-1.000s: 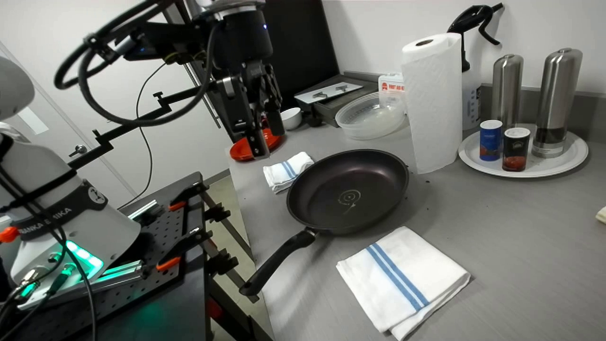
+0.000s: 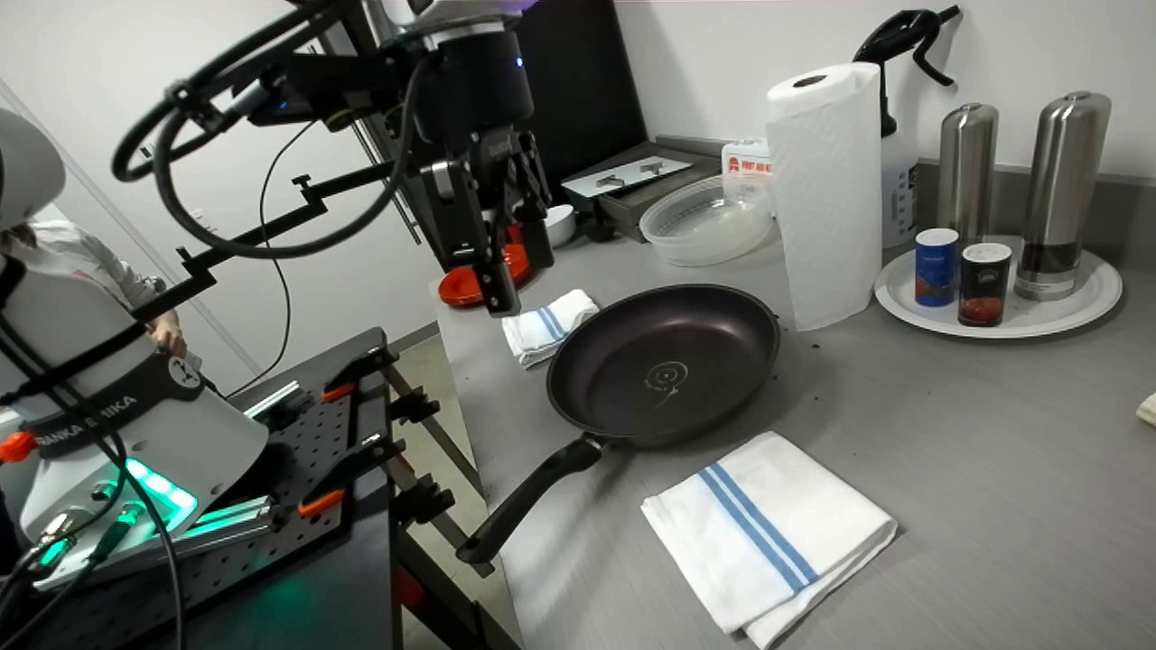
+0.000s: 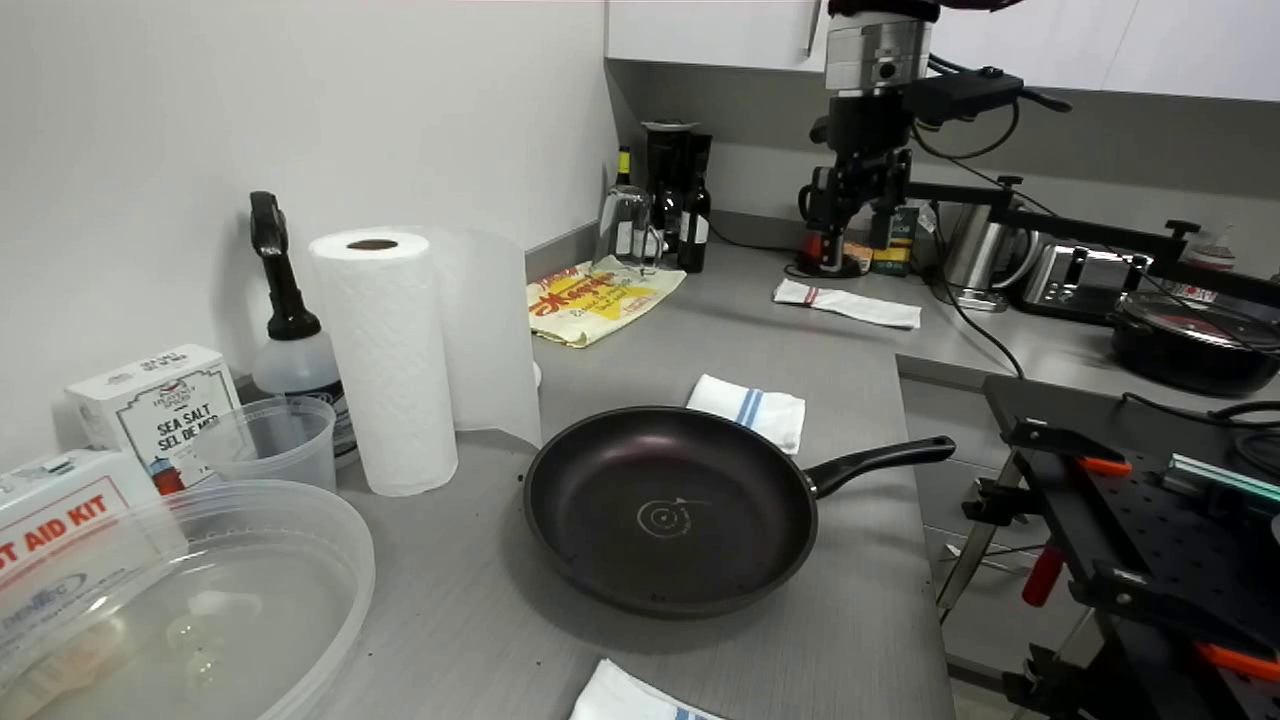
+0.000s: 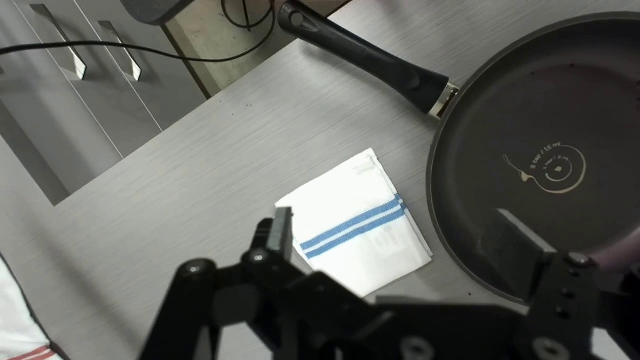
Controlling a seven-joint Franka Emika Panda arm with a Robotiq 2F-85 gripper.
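Note:
High over the counter, my gripper [image 2: 520,273] hangs open and empty. Its two fingers show far apart in the wrist view, the left finger [image 4: 279,231] near the edge of a folded white towel [image 4: 354,225] with blue stripes. That towel lies flat below, apart from the gripper. A black frying pan [image 2: 666,368] rests beside the towel, its handle [image 2: 531,500] pointing to the counter edge. In exterior view 1, a second blue-striped towel [image 2: 550,325] lies on the pan's far side.
A paper towel roll [image 2: 825,200] stands behind the pan, near a plate [image 2: 905,303] with shakers and mills. A clear tub [image 2: 710,222] and a red dish [image 2: 462,287] sit farther off. A red-striped towel [image 3: 846,302] lies beyond the pan in exterior view 2.
The gripper has shifted slightly right and down in exterior view 1. A person has come into sight behind the arm at the left. Pan and towels stay put.

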